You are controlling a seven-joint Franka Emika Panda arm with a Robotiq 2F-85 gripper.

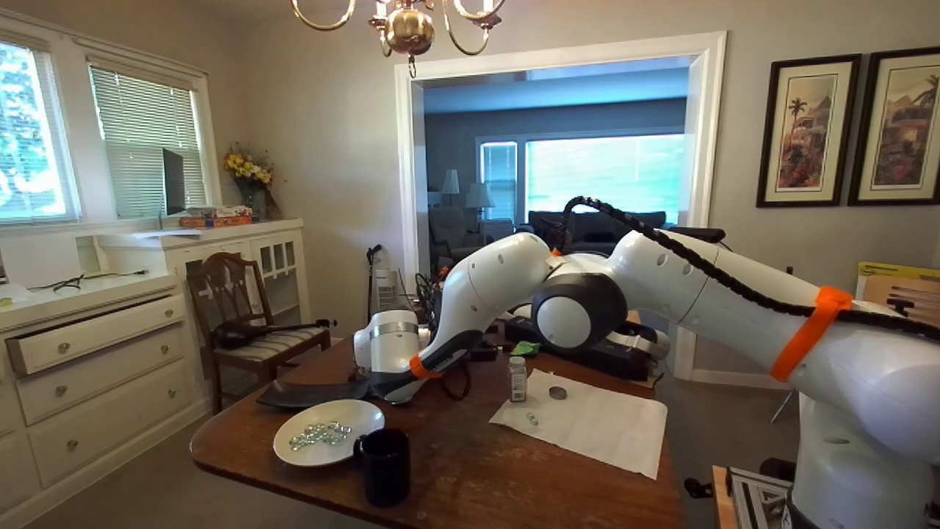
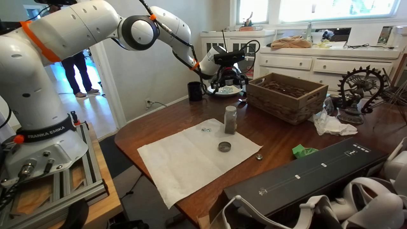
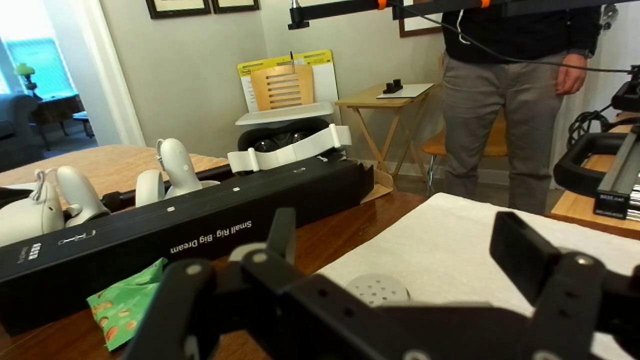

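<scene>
My gripper stands open in the wrist view, its two dark fingers wide apart with nothing held. A pale, perforated round top (image 3: 378, 289) shows low between them, apparently that of the clear jar. In exterior view 2 the jar (image 2: 230, 121) stands upright by the edge of a white cloth (image 2: 183, 156), nearer that camera than the gripper (image 2: 229, 80). A round metal lid (image 2: 224, 146) and a few glass beads (image 2: 206, 129) lie on this cloth. More beads (image 1: 319, 435) fill the middle of a white plate (image 1: 352, 414), beside a black mug (image 1: 385, 467).
A wooden crate (image 2: 288, 99) stands beside the gripper. A long black box (image 2: 305, 179), a green packet (image 2: 304, 151) and white headset gear (image 2: 366, 202) crowd another side of the table. Bare wood (image 1: 476, 467) lies between mug and cloth. A person (image 3: 504, 114) stands beyond the table.
</scene>
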